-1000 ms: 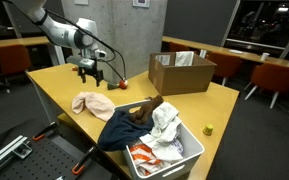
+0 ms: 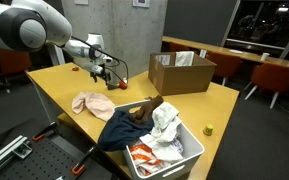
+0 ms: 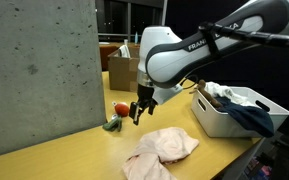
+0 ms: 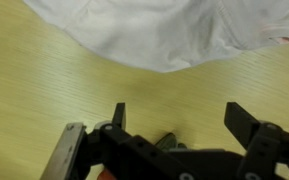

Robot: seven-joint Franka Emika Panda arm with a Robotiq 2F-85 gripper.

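My gripper point(image 3: 145, 112) hangs over the table with its fingers apart. In the wrist view a wide gap shows between the two black fingers, and nothing is held there. A crumpled pale pink cloth point(image 2: 93, 104) lies flat on the table; in the wrist view the cloth point(image 4: 174, 38) fills the top, beyond the fingertips. Near the gripper are a small dark green thing point(image 3: 112, 124) and a red round thing point(image 3: 122, 108). At the bottom of the wrist view the dark green thing point(image 4: 168, 142) is partly hidden by the gripper.
A white bin point(image 2: 174, 168) piled with dark blue, brown and white cloths stands at the front. Behind is an open cardboard box point(image 2: 181, 78). A small yellow thing point(image 2: 209, 129) sits at the right, and a grey wall panel point(image 3: 42, 75) rises beside the table.
In exterior view 1 the arm and gripper have moved rightward and somewhat lower, toward the red and dark green things. The pink cloth and the bin have stayed put.
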